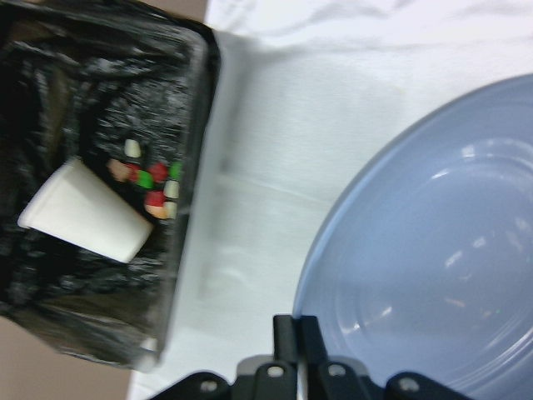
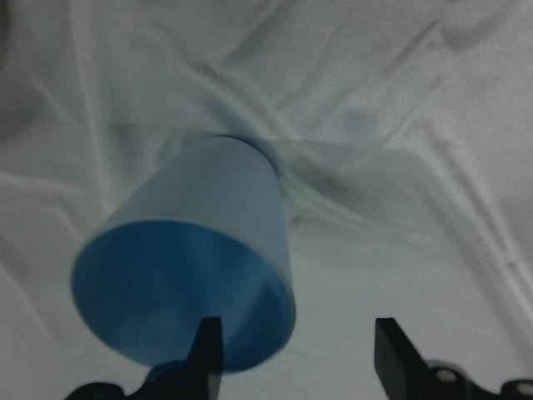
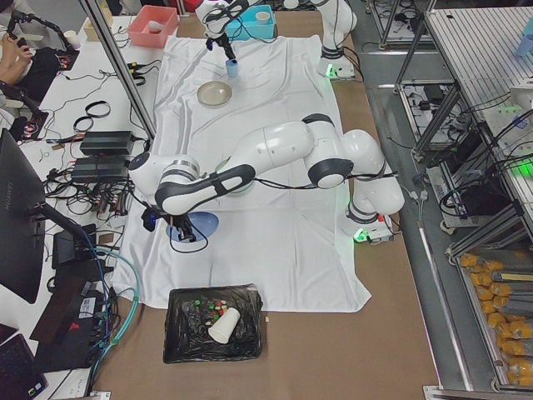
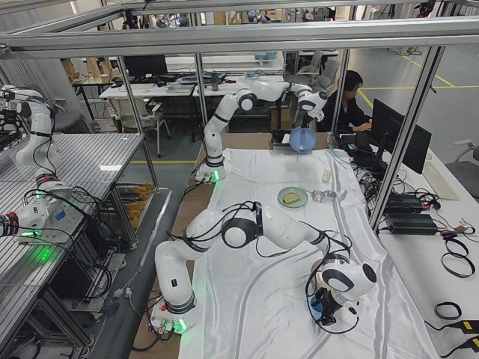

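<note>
My left gripper is shut on the rim of a blue plastic plate (image 1: 416, 250), which it holds over the white cloth beside a black-lined tray (image 3: 191, 342). In that tray lie a white paper cup (image 1: 83, 208) and several small coloured pieces (image 1: 154, 198). In the right wrist view, a cup (image 2: 200, 179), pale outside and blue within, is tilted toward the camera on the cloth; my right gripper is open, its left finger at or just in front of the cup's mouth.
A grey-beige plate (image 3: 214, 93) lies on the cloth (image 3: 275, 267). A green plate (image 4: 293, 197) with food sits mid-table, with a crumpled clear item (image 4: 323, 196) beside it. The cloth's front area right of the tray is clear.
</note>
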